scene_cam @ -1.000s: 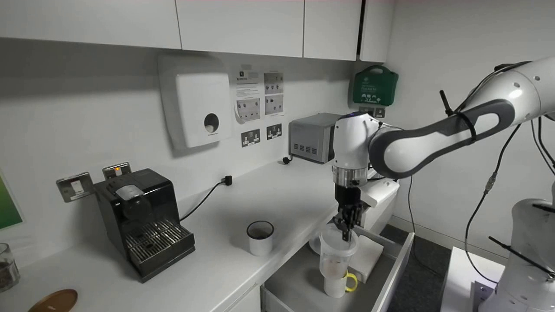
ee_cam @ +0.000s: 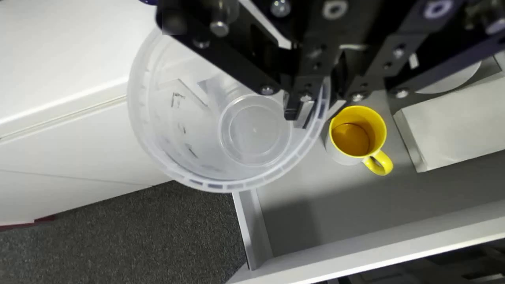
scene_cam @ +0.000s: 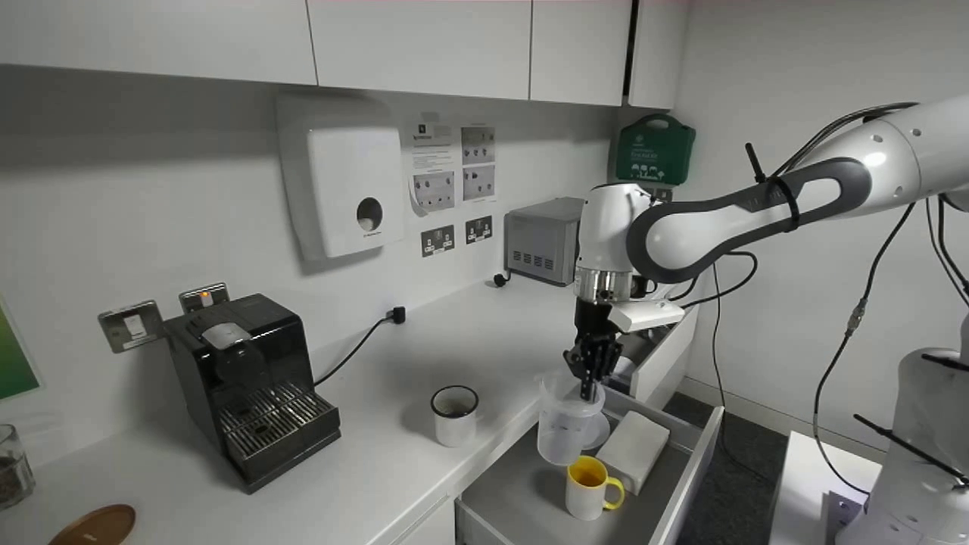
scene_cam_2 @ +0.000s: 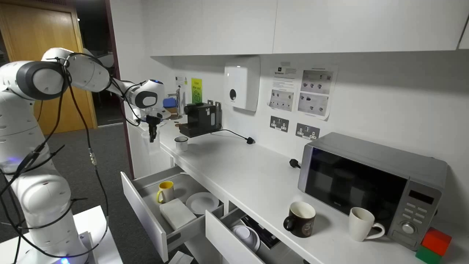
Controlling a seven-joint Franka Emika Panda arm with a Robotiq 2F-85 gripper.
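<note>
A clear plastic tub (ee_cam: 182, 142) hangs upright in the air, its rim pinched between the fingers of my gripper. In exterior view 1 the tub (scene_cam: 559, 434) appears over the open drawer (scene_cam: 536, 490), close to the counter's front edge, with my gripper (scene_cam: 587, 386) at the right side of its rim. From exterior view 2 the tub (scene_cam_2: 150, 145) shows only faintly against the white wall. Inside the drawer stands a white mug with a yellow inside and handle (ee_cam: 358, 137), apart from the tub in the wrist view.
A white box (scene_cam: 633, 450) and a plate (scene_cam_2: 202, 202) share the drawer. On the counter stand a white enamel mug (scene_cam: 454, 418), a coffee machine (scene_cam: 250, 381), a dark mug (scene_cam_2: 301, 219) and a microwave (scene_cam_2: 373, 184). A second drawer (scene_cam_2: 228, 237) is open too. The counter's middle is clear.
My gripper has moved up and left in exterior view 1, carrying the tub toward the counter. The yellow-lined mug, partly covered by the tub before, now shows its opening.
</note>
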